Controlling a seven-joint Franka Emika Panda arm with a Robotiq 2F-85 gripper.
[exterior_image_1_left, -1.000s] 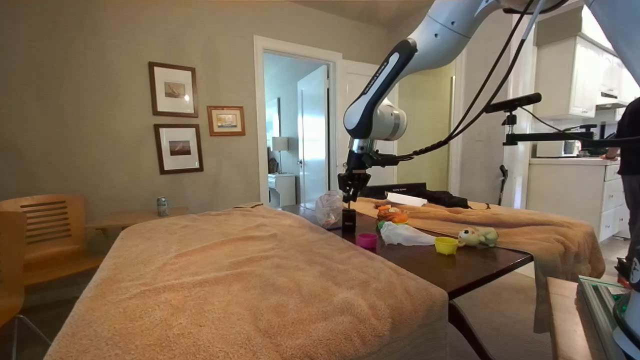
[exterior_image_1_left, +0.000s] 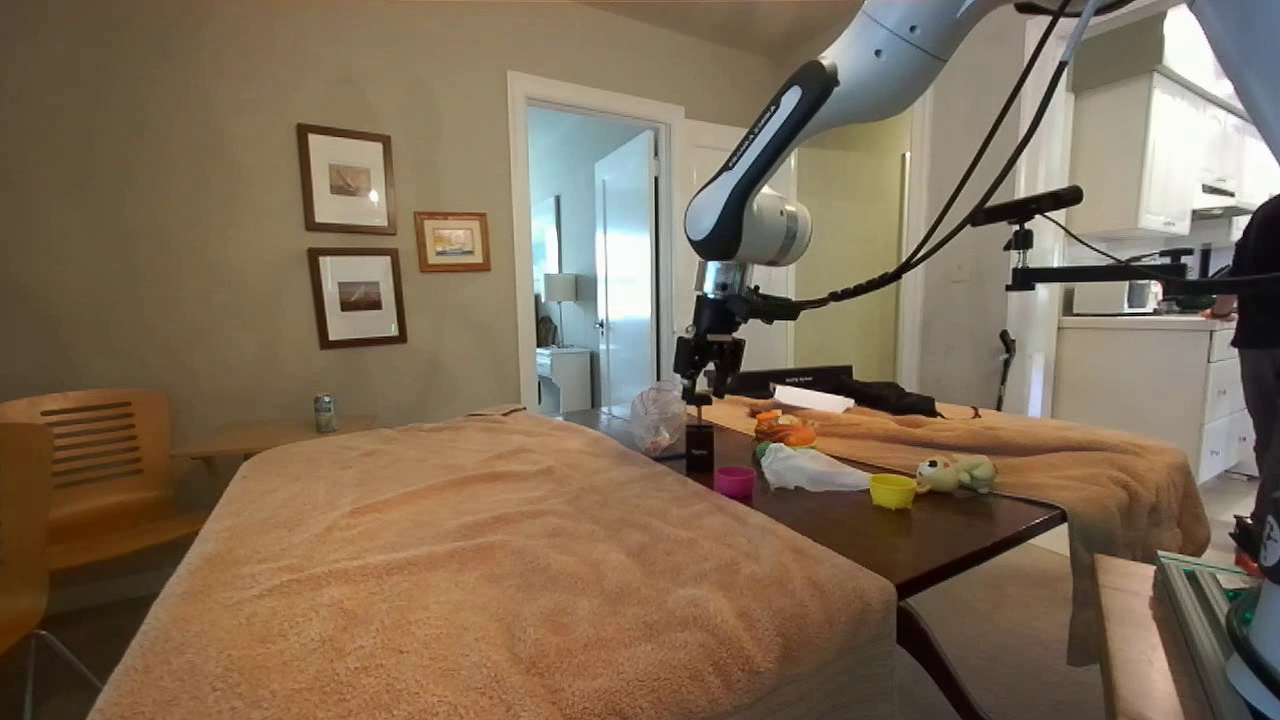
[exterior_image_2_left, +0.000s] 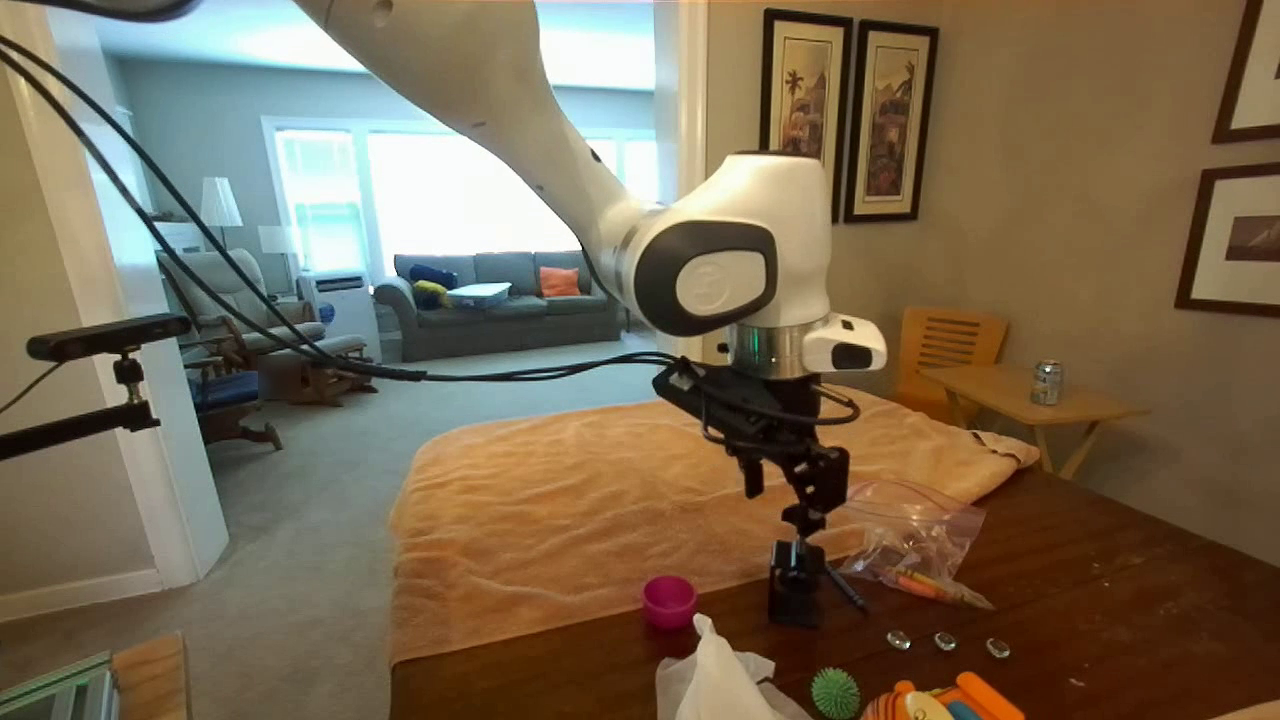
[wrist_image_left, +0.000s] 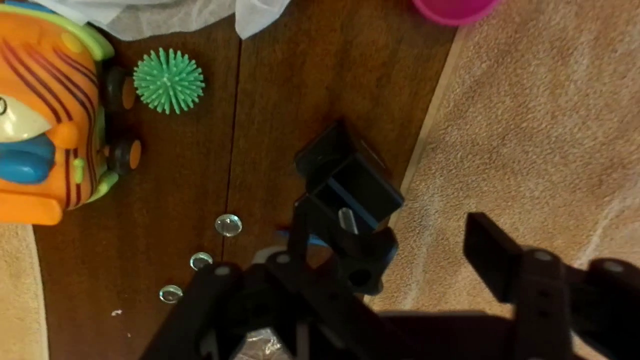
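Observation:
A black box-shaped holder (exterior_image_2_left: 795, 588) stands upright on the dark table, close to the towel's edge. Seen from above in the wrist view, the holder (wrist_image_left: 360, 186) has a divided hollow top, with a small clear piece (wrist_image_left: 347, 220) at its near side. My gripper (exterior_image_1_left: 709, 367) is directly above the holder, pointing down. Its fingers are spread, with the right finger (wrist_image_left: 489, 255) well apart from the holder, over the towel. Dark parts overlap around the left finger, so whether it touches the holder cannot be told.
A pink cup (exterior_image_2_left: 669, 601), white crumpled plastic (exterior_image_1_left: 810, 468), a green spiky ball (wrist_image_left: 168, 81) and an orange toy (wrist_image_left: 51, 120) lie nearby. Several clear glass gems (wrist_image_left: 228, 225) are on the wood. A clear bag (exterior_image_2_left: 914, 540) sits beside the holder. One yellow cup (exterior_image_1_left: 891, 491) is farther off.
The arm has shifted slightly, and the holder shows a flatter, differently turned face.

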